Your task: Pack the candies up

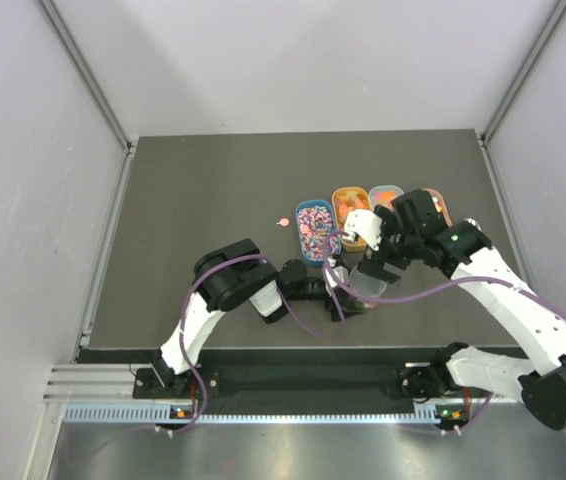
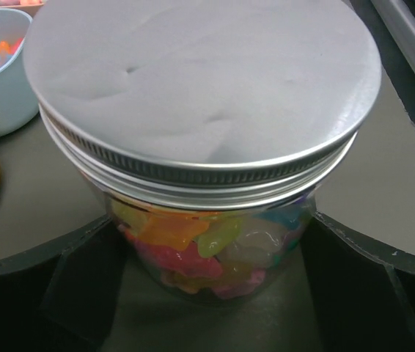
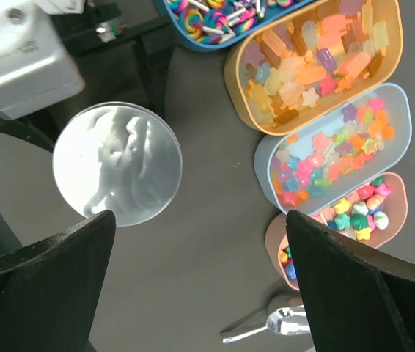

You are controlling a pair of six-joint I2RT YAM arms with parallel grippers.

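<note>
A clear jar of mixed gummy candies (image 2: 207,253) stands upright on the table, its wide silver lid (image 2: 207,81) sitting on top. My left gripper is open, with one dark finger on each side of the jar; whether the pads press on the glass I cannot tell. Seen from the right wrist, the lid (image 3: 117,165) shows at the left beside the left gripper's fingers. My right gripper is open above the table, nothing between its fingers, with the jar off to its left. From the top, the right arm partly covers the lid (image 1: 368,283).
Beyond the jar is a row of candy bins: a blue one with lollipops (image 1: 317,232), an orange bin (image 3: 233,81), a pale blue bin (image 3: 262,165) and a pink bin (image 3: 272,238). A metal scoop (image 3: 288,321) lies near the pink bin. The table's left side is mostly bare.
</note>
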